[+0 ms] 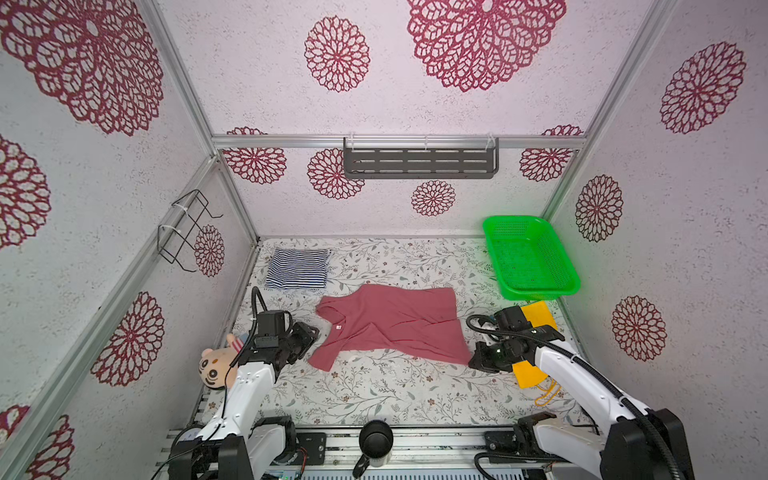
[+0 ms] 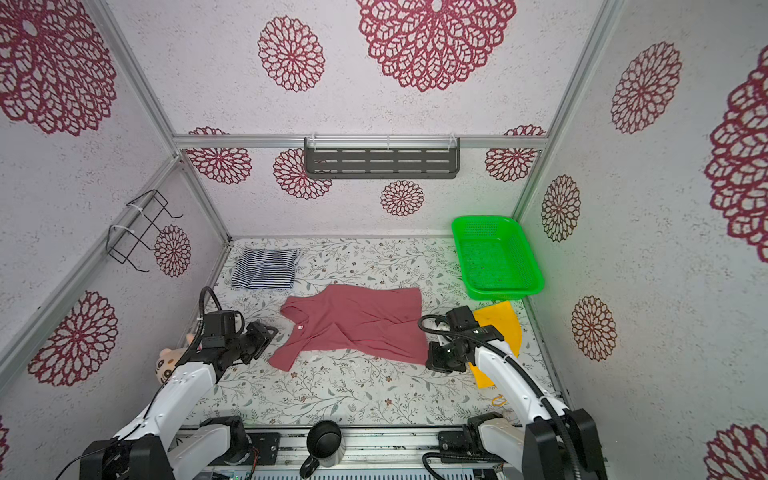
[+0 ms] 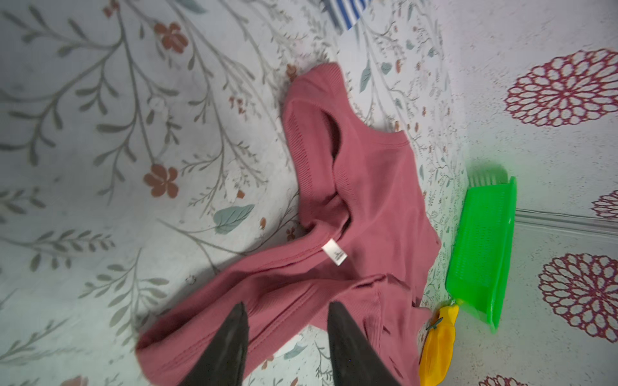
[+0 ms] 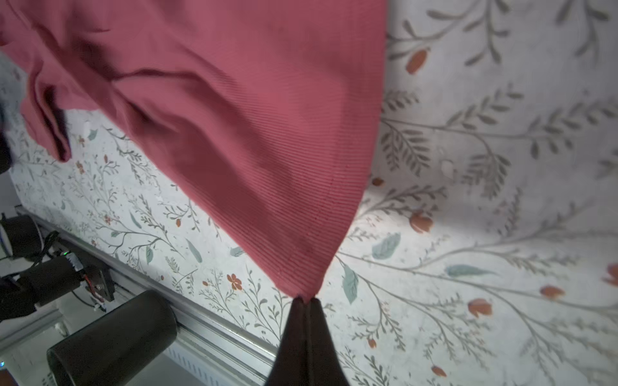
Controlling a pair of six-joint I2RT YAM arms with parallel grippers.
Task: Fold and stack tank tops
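Observation:
A rumpled pink tank top (image 1: 388, 316) lies spread across the middle of the table, with a small white label near its left end. My right gripper is shut at the garment's near right corner, the tip of the cloth at its fingertips. My left gripper hangs just off the garment's left end, above a folded strip of it, fingers apart with nothing visibly held. A folded striped top (image 1: 297, 268) lies at the back left.
A green basket (image 1: 529, 256) stands at the back right. A yellow cloth (image 2: 500, 320) lies under my right arm. A plush toy (image 1: 214, 366) sits at the left edge. A dark cylinder (image 1: 376, 440) stands at the front edge.

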